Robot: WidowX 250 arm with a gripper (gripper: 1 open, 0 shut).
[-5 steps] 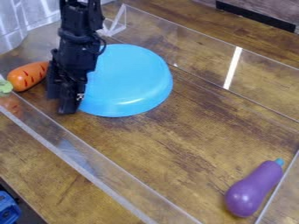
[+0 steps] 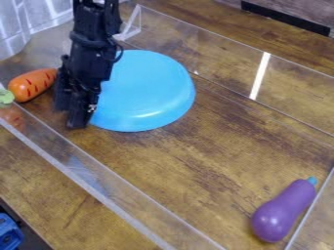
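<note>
The black gripper (image 2: 76, 105) hangs from the top left, its tips low at the left edge of a round blue object (image 2: 144, 88) on the wooden surface. Whether it is open, shut or gripping that edge cannot be made out. An orange carrot (image 2: 33, 83) lies just left of the gripper. A purple eggplant (image 2: 280, 213) lies at the lower right.
Clear plastic walls edge the wooden surface (image 2: 209, 166). The middle and right of the surface are mostly free. A blue item (image 2: 6, 232) sits outside at the bottom left.
</note>
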